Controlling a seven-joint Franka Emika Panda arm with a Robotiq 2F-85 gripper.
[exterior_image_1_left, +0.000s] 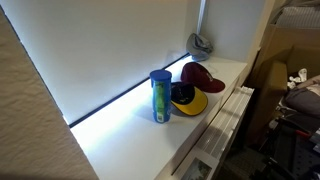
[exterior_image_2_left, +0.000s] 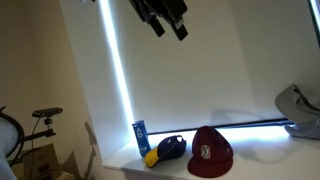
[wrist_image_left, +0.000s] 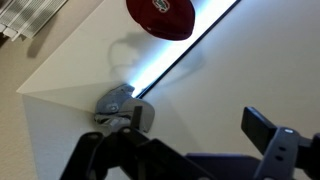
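High above the shelf, my gripper (exterior_image_2_left: 170, 32) hangs clear of every object. In the wrist view its two dark fingers (wrist_image_left: 262, 130) stand wide apart with nothing between them, so it is open. A blue and green canister (exterior_image_1_left: 161, 98) stands upright on the white shelf. Beside it lies a navy cap with a yellow brim (exterior_image_1_left: 190, 100), then a maroon cap (exterior_image_1_left: 202, 77). A grey cap (exterior_image_1_left: 199, 46) rests at the far corner; the wrist view shows this grey cap (wrist_image_left: 122, 106) below my gripper, and the maroon cap (wrist_image_left: 165, 17) at the top edge.
The white shelf (exterior_image_1_left: 115, 140) is bare in front of the canister. A pale wall panel (exterior_image_1_left: 100, 50) rises behind it, with a bright strip of light along its foot. To the right, slatted vents (exterior_image_1_left: 228, 120) run along the ledge's edge.
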